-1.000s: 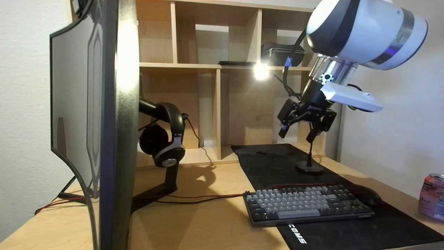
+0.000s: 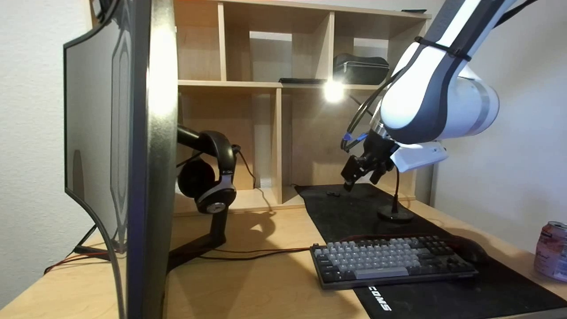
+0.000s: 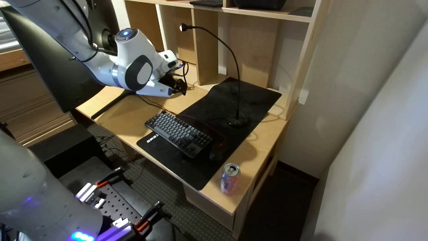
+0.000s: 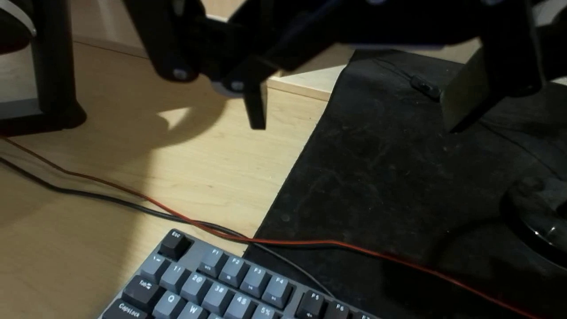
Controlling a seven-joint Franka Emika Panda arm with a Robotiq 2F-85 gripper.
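Observation:
My black gripper hangs in the air above the desk, fingers wide apart and nothing between them. In exterior view 1 the gripper (image 2: 362, 183) appears above and behind the keyboard. Grey and black keys cover the keyboard (image 2: 390, 258), which lies partly on the black desk mat (image 3: 236, 94). In the wrist view, the keyboard's near corner (image 4: 234, 289) fills the bottom, below the fingers and apart from them. Black headphones (image 2: 215, 170) hang on a stand behind the monitor (image 2: 137, 159).
A desk lamp (image 3: 237, 121) with a thin bent neck rises from the mat. The mouse (image 3: 217, 150) sits beside the keyboard, and a pink can (image 3: 230, 179) stands at the desk's corner. Shelves (image 2: 228, 84) line the back. Red and black cables (image 4: 159, 207) cross bare wood left of the keyboard.
The arm has come down and left in exterior view 1, and the gripper has turned and dropped lower. The keyboard, headphones, lamp and can have stayed in place.

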